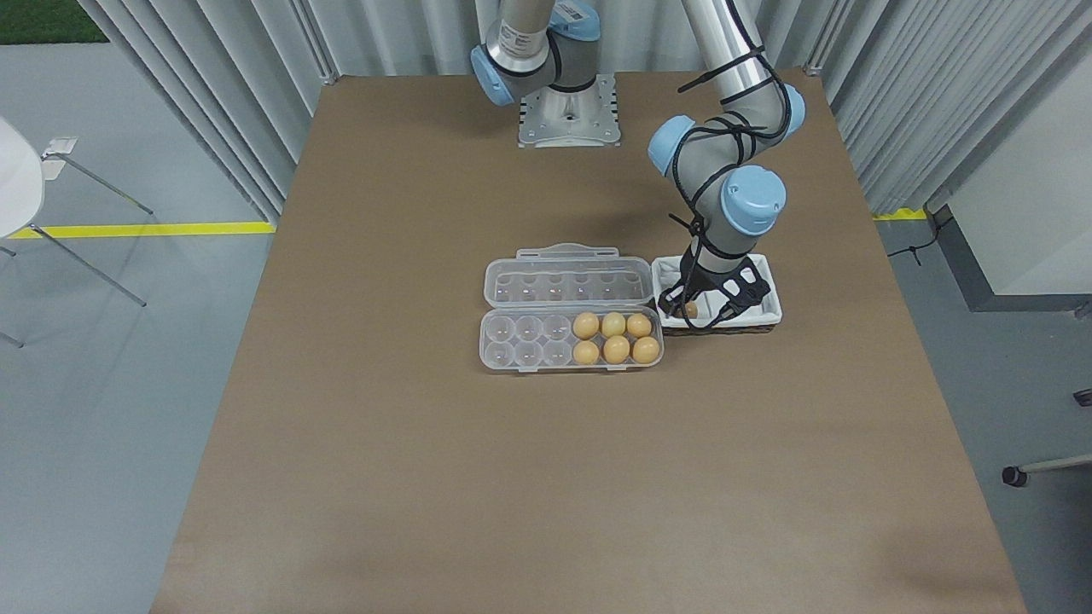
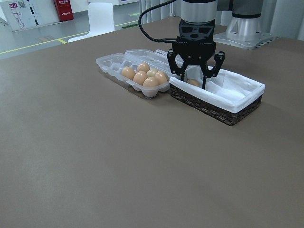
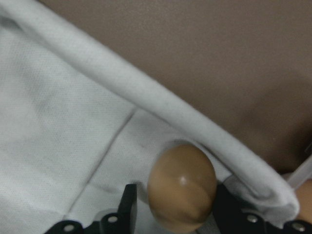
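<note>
In the wrist view a brown egg [image 3: 181, 187] lies in the white-lined basket [image 3: 73, 131], by its folded rim. My gripper is open around it, one finger on each side. In the left view the gripper [image 2: 194, 78] reaches down into the basket [image 2: 237, 92] over the egg [image 2: 193, 82]. The clear egg carton [image 1: 527, 339] lies open beside the basket, with several eggs [image 1: 615, 348] in its right part and empty cups in its left part.
The base of my own arm [image 1: 568, 123] stands at the table's back. The brown table [image 1: 573, 481] is clear in front and to the left of the carton.
</note>
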